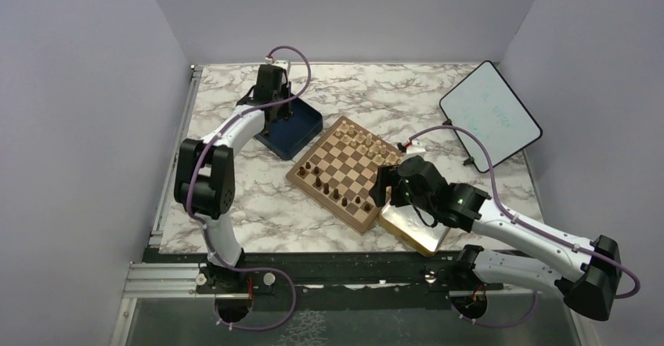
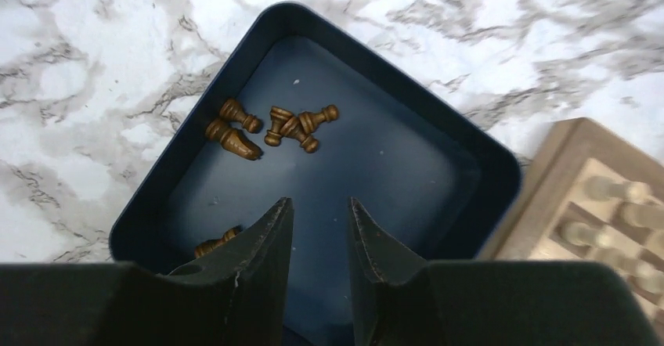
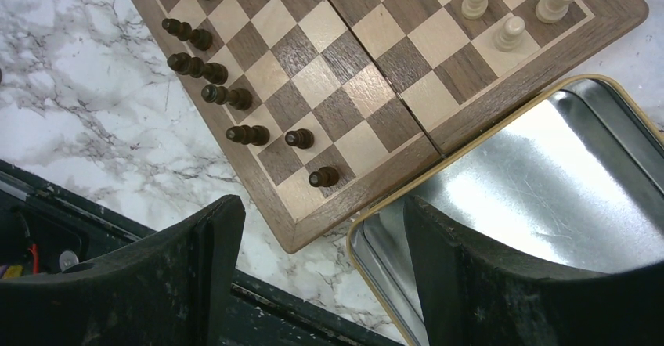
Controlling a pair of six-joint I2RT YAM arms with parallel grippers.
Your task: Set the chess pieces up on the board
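Observation:
My left gripper hangs over the dark blue tray (image 2: 462, 119), its fingers parted and nothing between them. Several brown pieces lie on their sides in that tray: a cluster of three, two more together (image 2: 233, 139) by the wall just left of it, and another brown piece (image 2: 218, 241) partly behind a finger. On the chessboard (image 3: 368, 182), dark pieces stand along one side, including a dark pawn (image 3: 324, 177) near the corner; light pieces (image 3: 475, 1) stand opposite. My right gripper is open and empty above the board's near corner and the metal tray.
The empty metal tray (image 3: 532, 197) adjoins the board's right edge. A whiteboard (image 1: 492, 117) stands at the right rear. Marble table (image 1: 376, 84) behind the board is free, as is the stretch at front left.

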